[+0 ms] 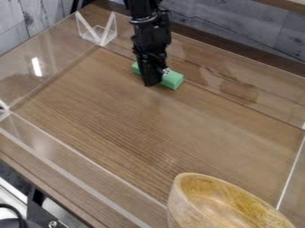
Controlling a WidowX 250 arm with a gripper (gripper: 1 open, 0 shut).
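The black gripper (152, 77) reaches down from the top centre onto a small green object (169, 77), which lies on the wooden table and shows on both sides of the fingertips. The gripper looks shut; whether anything is between its fingers cannot be made out.
A large yellow bowl (226, 207) sits at the front right. Clear plastic pieces stand at the back left and at the left edge. The table (119, 142) is otherwise bare across the middle and right. A grey wall runs along the back right.
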